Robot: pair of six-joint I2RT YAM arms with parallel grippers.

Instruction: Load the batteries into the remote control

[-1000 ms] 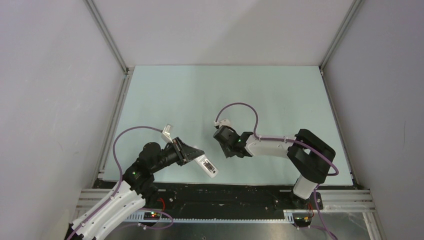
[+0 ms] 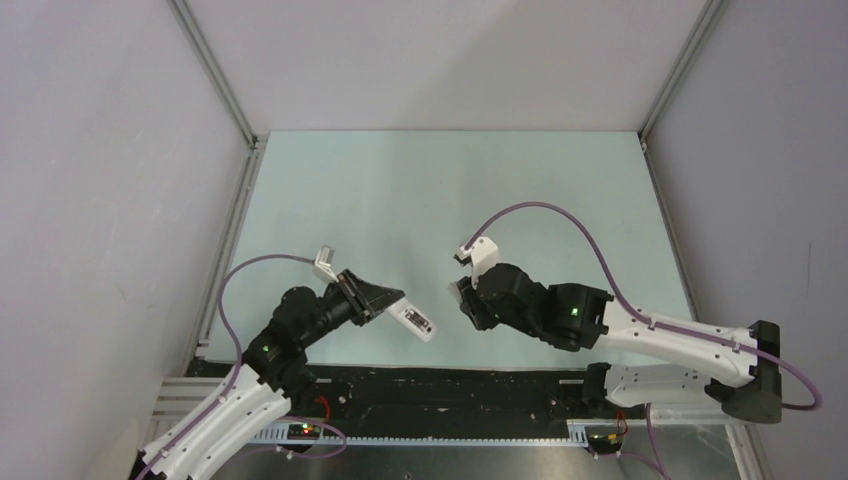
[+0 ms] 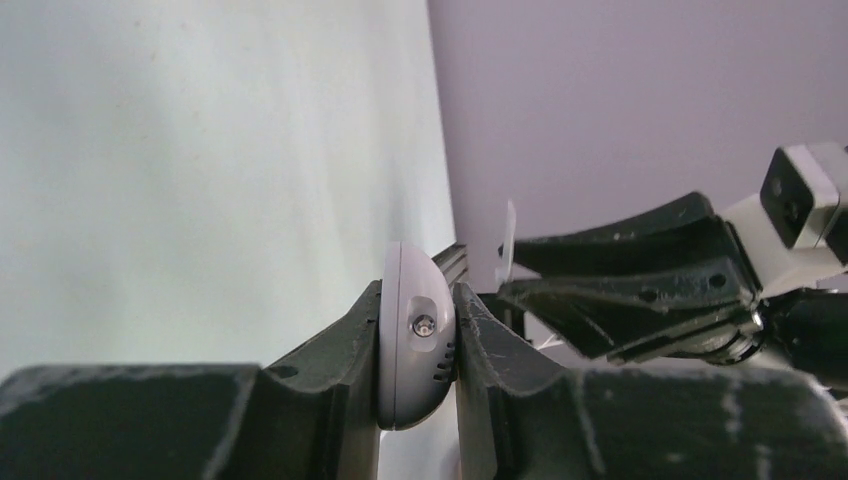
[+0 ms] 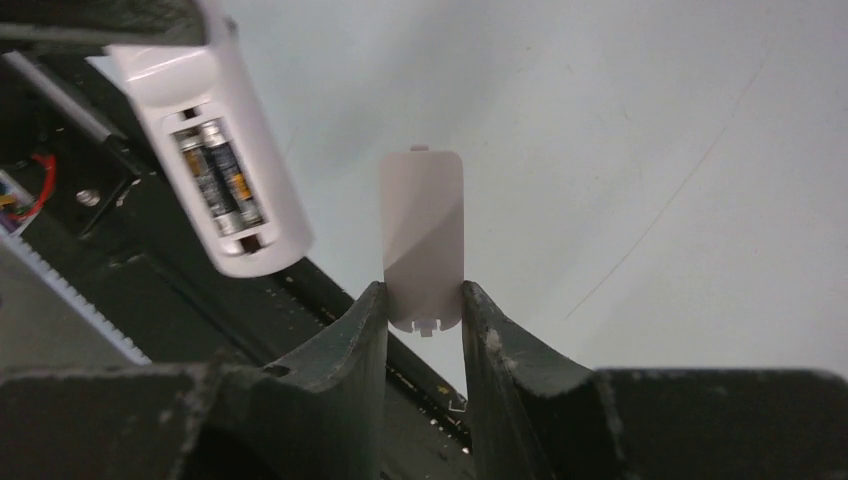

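My left gripper (image 2: pixel 394 300) is shut on the white remote control (image 2: pixel 400 308), which hangs tilted with its open battery bay facing up. Inside the bay, two batteries (image 4: pixel 233 178) lie side by side in the right wrist view. The left fingers (image 3: pixel 345 350) pinch the remote's sides, its rounded end facing the left wrist camera. To the right of the remote, my right gripper is shut on a flat white battery cover (image 4: pixel 424 225), its fingers at the cover's near end. Cover and remote are apart. From above, the right gripper mostly hides the cover.
The pale table (image 2: pixel 420 180) is clear behind and between the arms. Along its front edge runs a dark rail (image 2: pixel 450 400). Purple cables (image 2: pixel 585 240) arc above both arms.
My right arm has swung up and forward, its gripper shifting a little to the right, away from the remote. The left gripper and remote have barely moved.
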